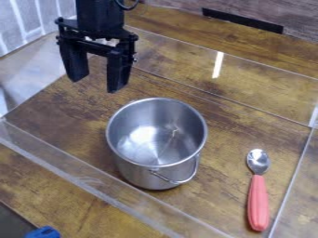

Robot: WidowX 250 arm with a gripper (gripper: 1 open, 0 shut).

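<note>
My black gripper [97, 67] hangs at the upper left, open, its two fingers apart with nothing seen between them. It is above and behind a steel pot [155, 139] that stands on the wooden surface, empty inside as far as shows, with a wire handle at its front. At the right lies a spoon [258, 191] with a pink handle and a metal head toward the back.
Clear plastic walls [50, 161] border the wooden work area [224, 102]. A small blue object [40, 231] sits at the bottom left corner, outside the front wall. The back and right middle of the surface are clear.
</note>
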